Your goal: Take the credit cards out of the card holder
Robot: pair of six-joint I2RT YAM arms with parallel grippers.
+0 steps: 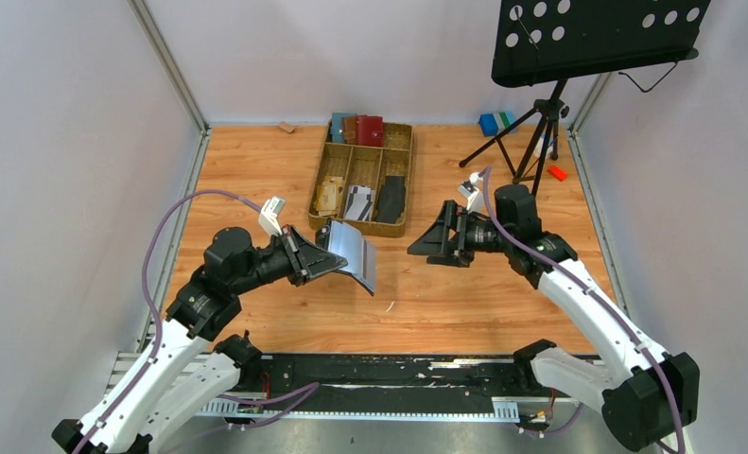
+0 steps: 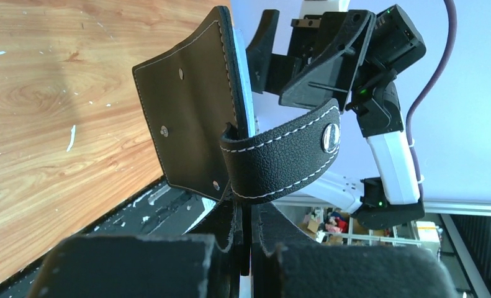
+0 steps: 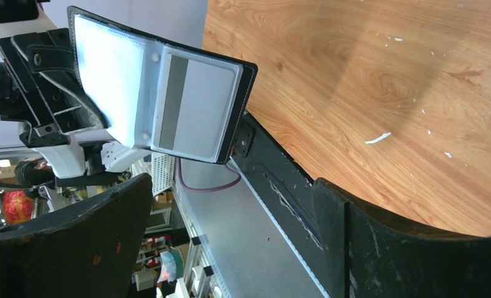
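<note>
The black leather card holder (image 1: 348, 253) hangs open above the table, held in my left gripper (image 1: 324, 257), which is shut on it. The left wrist view shows the holder's back (image 2: 187, 105) and snap strap. In the right wrist view its clear sleeves (image 3: 193, 108) face my right gripper, with pale, card-like contents and a grey band. My right gripper (image 1: 428, 242) stands open to the right of the holder, apart from it, its two fingers framing the lower part of the right wrist view.
A wooden divided tray (image 1: 406, 189) with card holders and other items sits at the back middle. A black music stand (image 1: 597, 43) with tripod stands at the back right, near small blue and red items. The front middle of the table (image 1: 426, 312) is clear.
</note>
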